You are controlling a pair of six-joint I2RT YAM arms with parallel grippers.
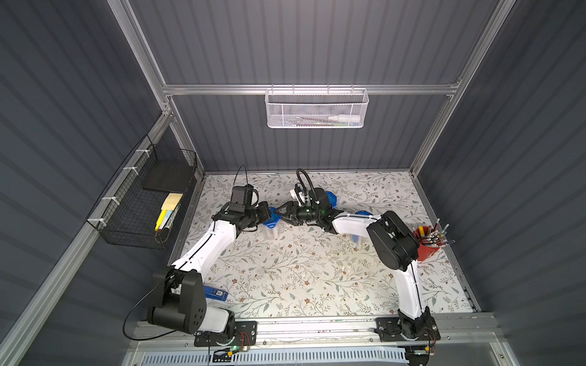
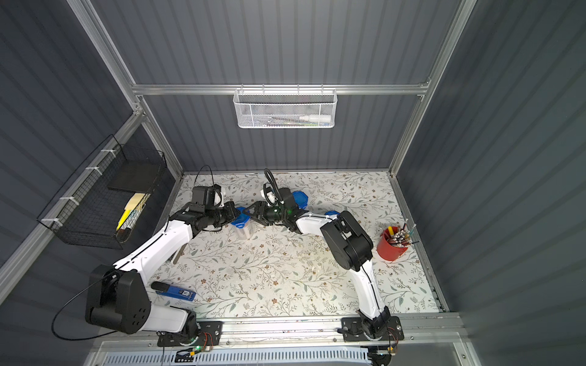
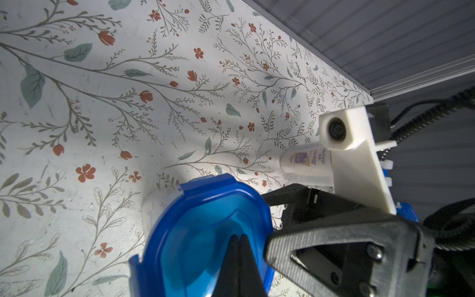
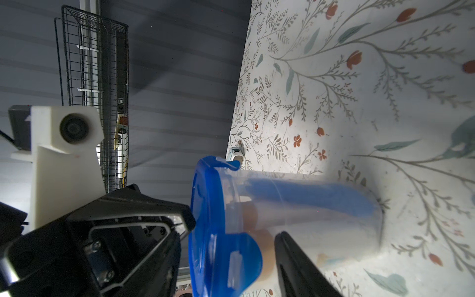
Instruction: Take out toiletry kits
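Observation:
A translucent container (image 4: pixel 301 212) with a blue lid (image 3: pixel 207 212) stands on the table between my grippers, centre-left in both top views. My left gripper is shut over the top of the lid, with nothing showing between its fingers. My right gripper is open, with the lid's blue side latch between its fingertips; whether it touches is unclear. More blue-lidded containers (image 1: pixel 331 198) are partly hidden behind the right arm.
A red cup of tools (image 2: pixel 388 250) stands at the right. A blue item (image 2: pixel 177 291) lies at front left. A black wire basket (image 1: pixel 128 213) hangs left, a white one (image 1: pixel 315 109) at the back. The front middle of the table is clear.

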